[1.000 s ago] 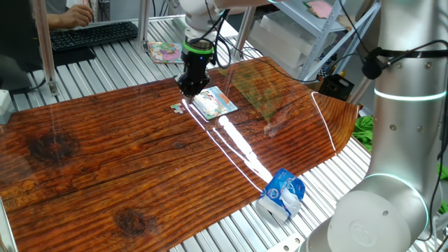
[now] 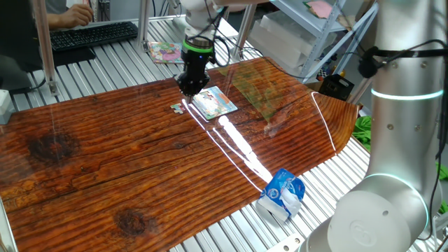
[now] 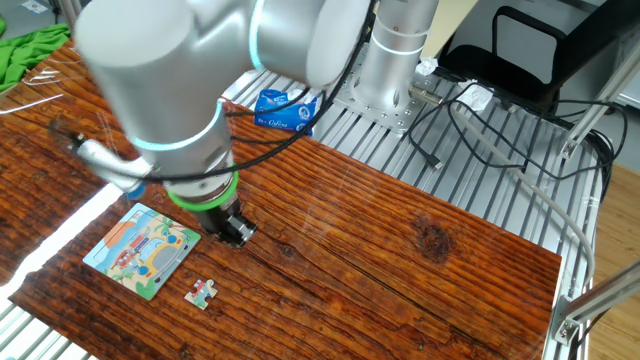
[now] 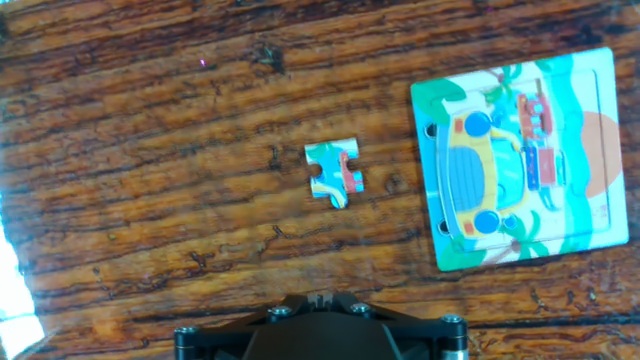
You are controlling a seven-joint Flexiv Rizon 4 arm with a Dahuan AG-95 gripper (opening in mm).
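A small jigsaw piece (image 4: 335,172), blue with red and yellow patches, lies flat on the wooden tabletop in the wrist view. To its right is a square puzzle board (image 4: 577,235) with a yellow car picture, the car's dark wheels along its left side. My gripper (image 3: 238,236) hangs above the table, close to the board (image 3: 143,250) and the loose piece (image 3: 201,293) in exterior view 2. Only dark gripper parts show at the wrist view's bottom edge; how the fingers stand is unclear. Nothing held is visible.
A blue and white packet (image 2: 282,194) sits at the table edge near the arm's base. Another colourful board (image 2: 166,52) lies beyond the far edge, near a keyboard (image 2: 94,36) and a person's hand (image 2: 70,16). Much of the wooden top is bare.
The loose piece and the board look unmoved. The arm at the right, with its cable, has shifted slightly to the left.
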